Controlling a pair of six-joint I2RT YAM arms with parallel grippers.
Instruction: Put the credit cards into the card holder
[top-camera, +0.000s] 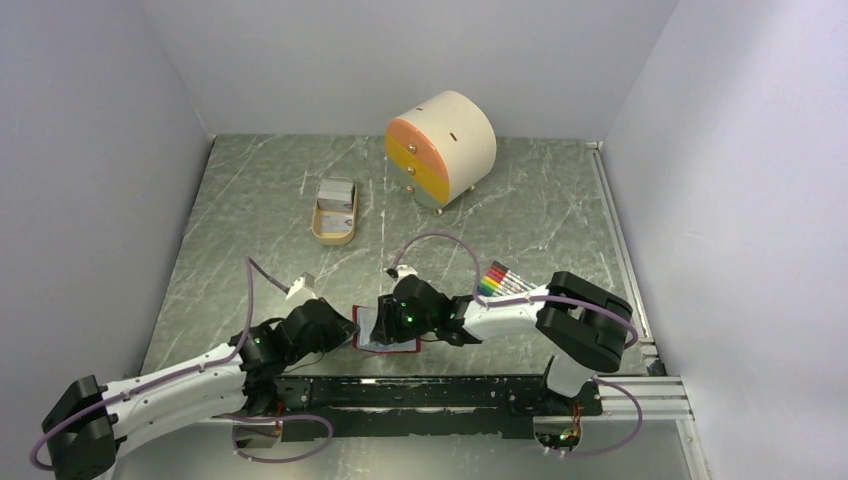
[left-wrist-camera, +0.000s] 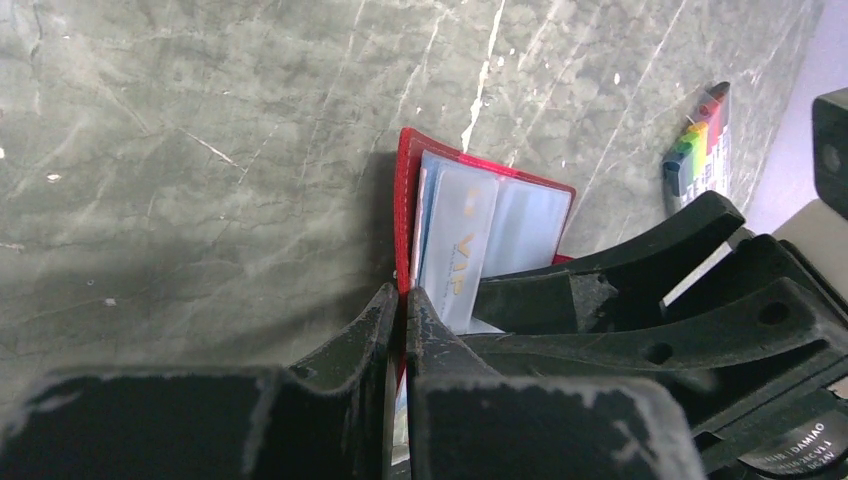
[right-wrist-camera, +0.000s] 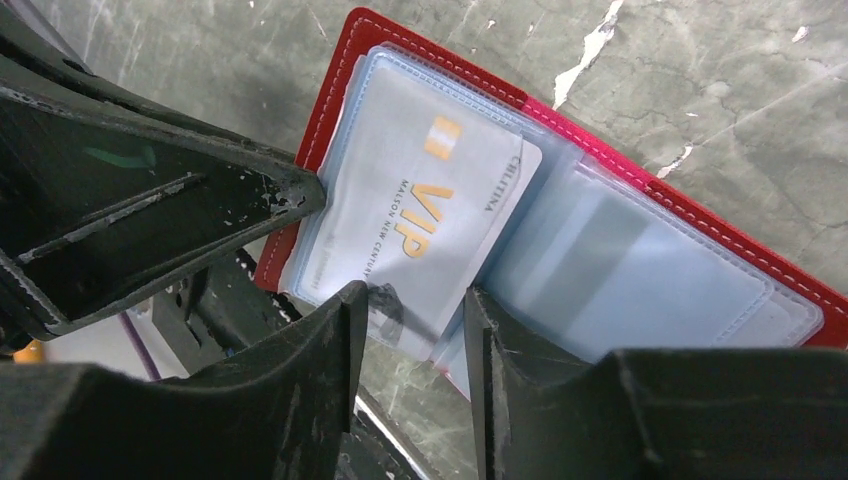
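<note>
The red-edged card holder (right-wrist-camera: 687, 240) lies open near the table's front edge, its clear sleeves facing up. In its left sleeve sits a white VIP card (right-wrist-camera: 415, 190), one edge reaching past the sleeve towards the middle fold. My left gripper is shut on the holder's red outer edge. Over the card's lower part stands my right gripper, partly open, its two fingers apart with the card's corner showing between them; whether they touch it I cannot tell. The right sleeve looks empty. Both arms hide much of the holder in the top view.
A beige tray (top-camera: 318, 229) with grey-white cards stands at the back left. Behind it to the right is a striped drum-shaped cabinet (top-camera: 463, 140). Colored markers (top-camera: 500, 279) lie beyond the right arm. The middle of the table is clear.
</note>
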